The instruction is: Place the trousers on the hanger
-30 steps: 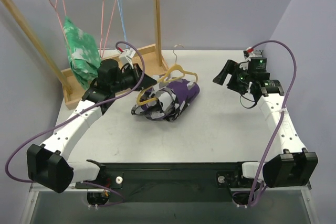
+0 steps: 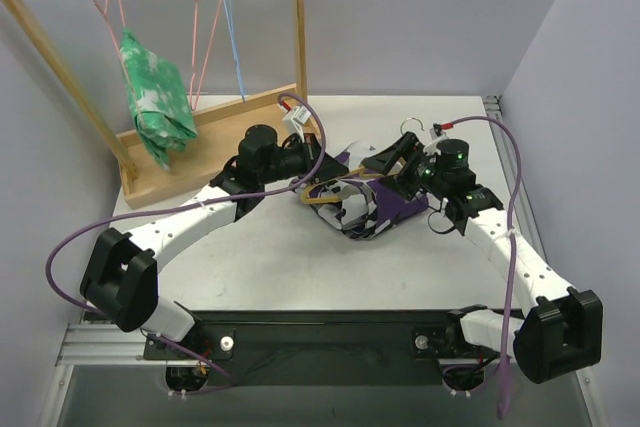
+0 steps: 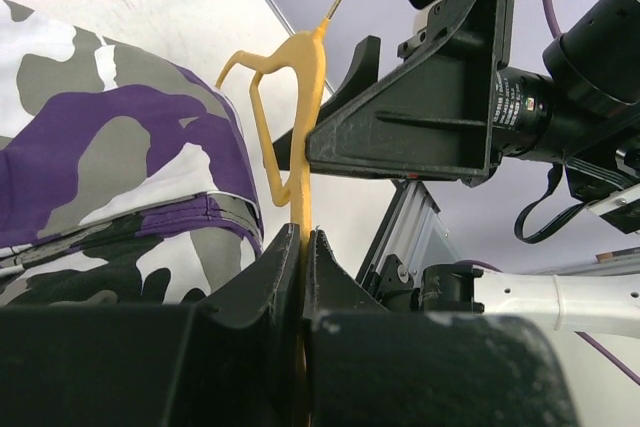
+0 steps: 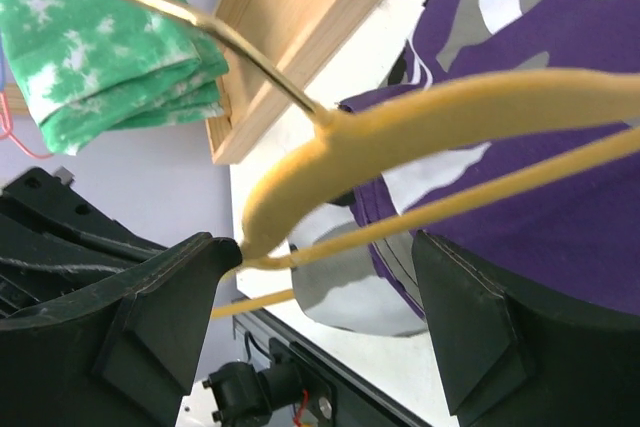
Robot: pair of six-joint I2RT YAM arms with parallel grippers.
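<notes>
Purple, grey, black and white camouflage trousers point(image 2: 385, 209) lie bunched on the table below the hanger. The yellow hanger point(image 3: 308, 77) has a thin metal hook, and my left gripper is shut on its frame. Opposite it, my right gripper stands open, one finger on either side of the hanger near the base of its hook. In the top view the two grippers almost meet above the trousers. Folds and fingers hide whether the cloth passes over the hanger's bar.
At the back left stands a wooden rack point(image 2: 150, 187) with pink and blue hangers. A green tie-dyed garment point(image 2: 157, 107) hangs from it. The front of the white table point(image 2: 270, 277) is clear.
My left gripper has carried the hanger to the right, and the trousers have shifted with it. From the right side, my right gripper has come in to the hanger.
</notes>
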